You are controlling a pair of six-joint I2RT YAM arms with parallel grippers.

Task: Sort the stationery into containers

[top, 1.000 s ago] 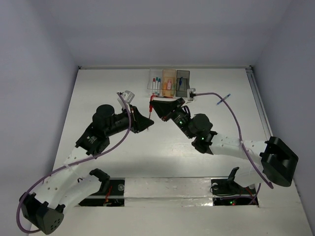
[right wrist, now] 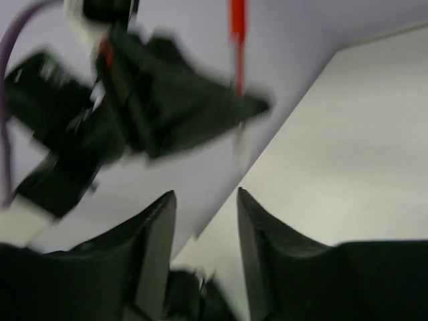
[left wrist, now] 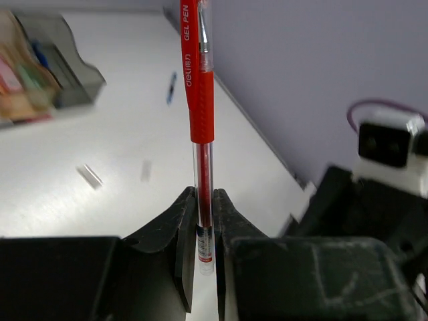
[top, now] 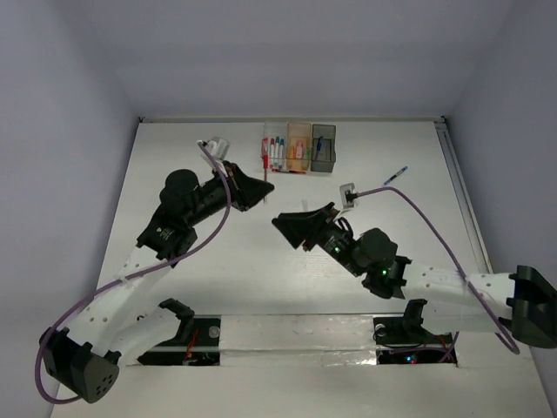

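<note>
A red gel pen (left wrist: pixel 200 110) stands upright in my left gripper, which is shut on its clear lower end; its red cap points up. From above, the pen (top: pixel 265 158) shows just over the left gripper (top: pixel 268 189), near the organiser. My right gripper has its fingers apart with nothing between them; the pen is in the background of that view. The organiser's clear compartment (top: pixel 266 132) holds several markers (top: pixel 277 148), the orange compartment (top: pixel 298 131) holds small orange and pink items, and the dark compartment (top: pixel 325 131) holds a blue item (top: pixel 319 143).
A blue pen (top: pixel 395 175) lies alone on the table at the right. Small pale pieces (left wrist: pixel 89 176) rest on the table in front of the organiser. Both grippers are close together mid-table.
The right gripper was at the pen's upper part; it has drawn back towards the front, away from it. The pen stays with the left gripper, which has shifted slightly toward the organiser.
</note>
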